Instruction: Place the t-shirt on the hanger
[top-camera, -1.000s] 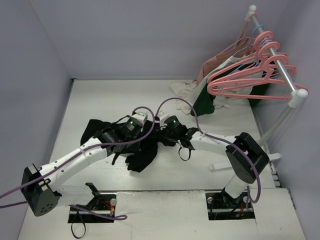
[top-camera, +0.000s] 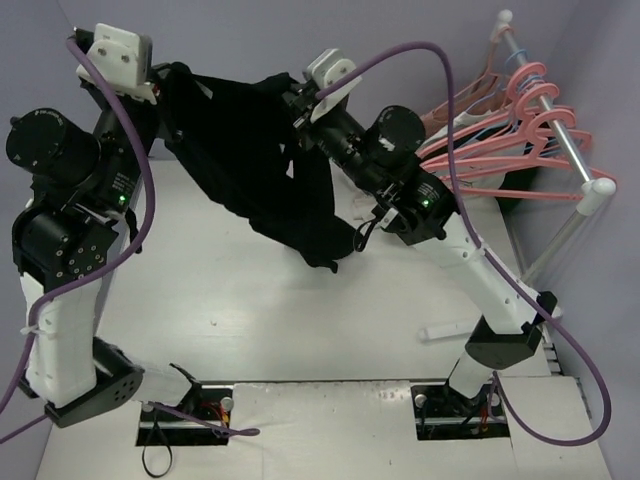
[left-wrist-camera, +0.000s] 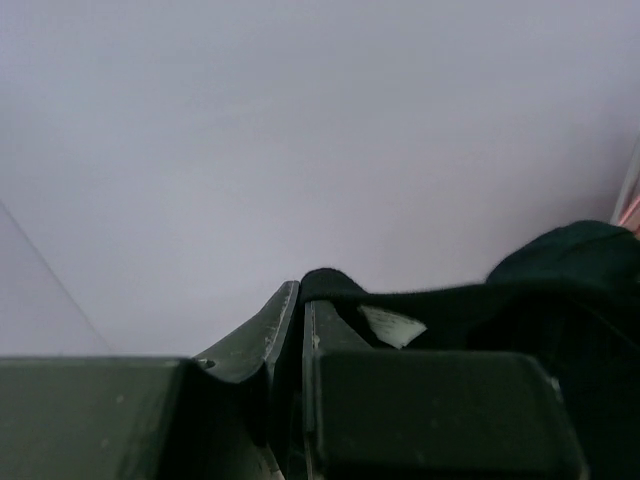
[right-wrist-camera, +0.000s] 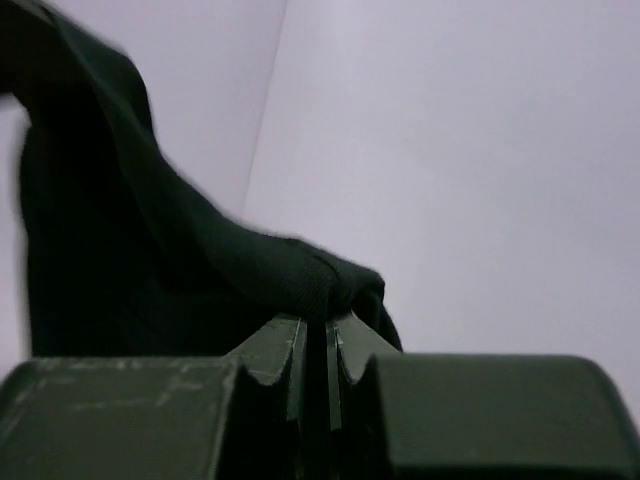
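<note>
A black t-shirt (top-camera: 235, 150) hangs stretched between my two raised grippers in the top view, its lower part dangling over the table. At its left end my left gripper (top-camera: 162, 112) is shut on the cloth; the left wrist view shows the shirt (left-wrist-camera: 560, 300) pinched between the fingers, a pale label beside them. My right gripper (top-camera: 298, 105) is shut on the shirt's other end, and in the right wrist view the dark fabric (right-wrist-camera: 250, 265) runs into the fingertips. Several pink hangers (top-camera: 520, 150) hang on the rail at the right.
The white rack rail (top-camera: 555, 110) slopes along the right side, with garments hanging on it, partly hidden by my right arm. Below the shirt the white table (top-camera: 270, 320) is mostly clear. A white rack foot (top-camera: 450, 330) lies at the right.
Both arms have risen, lifting the shirt off the table. My left gripper has since moved left and away from the right one, drawing the cloth out between them.
</note>
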